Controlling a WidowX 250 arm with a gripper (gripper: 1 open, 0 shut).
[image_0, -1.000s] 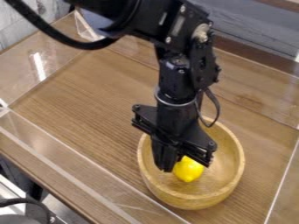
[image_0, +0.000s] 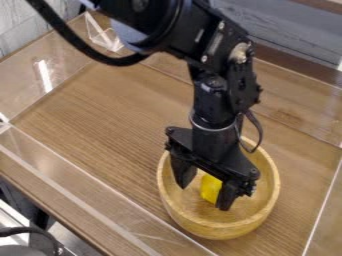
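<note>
A tan bowl (image_0: 221, 222) sits on the wooden table near the front right. My black gripper (image_0: 206, 176) reaches down into it, open, its fingers either side of a small yellow object (image_0: 211, 189) lying in the bowl. The gripper partly hides the yellow object, and contact between them cannot be told.
The wooden tabletop (image_0: 100, 115) is clear to the left and behind the bowl. Clear panels edge the table at the left and right, and a dark cable hangs at the lower left edge.
Over the last second my gripper has lowered into the bowl and shifted slightly, with its fingers spreading around the yellow object, which is now more covered.
</note>
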